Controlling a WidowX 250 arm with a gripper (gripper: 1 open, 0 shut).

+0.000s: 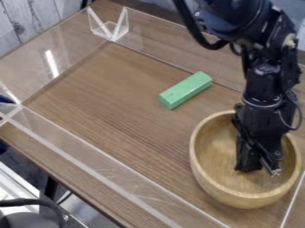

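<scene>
My black gripper (252, 155) reaches down inside a wooden bowl (215, 169) at the lower right of the camera view. The fingertips sit low in the bowl, near its back and right part; they are dark and small, and nothing clearly shows between them. A green block (186, 89) lies on the wooden table (102, 107), up and left of the bowl.
Clear plastic walls edge the table at the left and bottom, and a clear angled bracket (109, 27) stands at the back left. The middle and left of the table are bare. Cables and dark hardware fill the lower left corner.
</scene>
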